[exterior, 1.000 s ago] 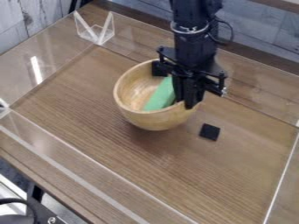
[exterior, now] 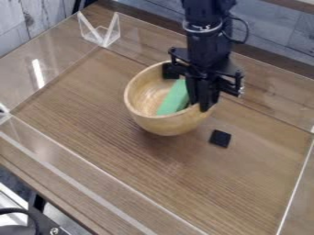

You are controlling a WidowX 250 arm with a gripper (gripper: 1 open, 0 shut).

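Note:
A tan bowl (exterior: 150, 117) with a green object (exterior: 173, 99) inside sits near the middle of the wooden table. The black robot gripper (exterior: 200, 95) reaches down from the top over the bowl's right side, its tips at or just inside the rim beside the green object. Whether anything is between its fingers is hard to make out.
A small black block (exterior: 219, 139) lies on the table right of the bowl. A clear plastic stand is behind the bowl, at the back left of the table. The left and front of the table (exterior: 157, 184) are clear. A wall runs along the back right.
The gripper has shifted slightly right and up. The green object looks a little lower or more covered, and the bowl has moved very slightly.

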